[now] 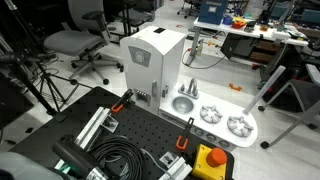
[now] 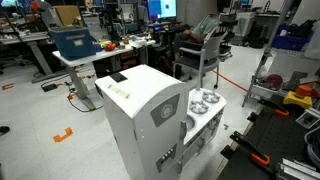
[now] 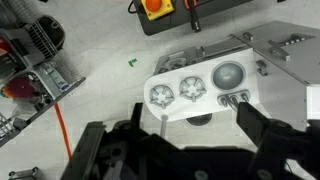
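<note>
In the wrist view my gripper stands open, its dark fingers wide apart with nothing held between them. Below it lies a white toy kitchen counter (image 3: 211, 105) with a round metal sink (image 3: 228, 75) and two burners, one burner (image 3: 193, 88) beside the sink. A tall white toy cabinet (image 1: 152, 62) rises at the counter's sink end, its door shut. From the other side, the cabinet (image 2: 150, 115) hides part of the counter. Neither exterior view shows the gripper clearly.
A yellow box with a red button (image 1: 211, 160) sits on the black perforated table edge (image 1: 150, 132). Coiled black cable (image 1: 120, 158) lies nearby. Orange-handled clamps (image 1: 184, 138) stand along that edge. The burners and sink hold no pots.
</note>
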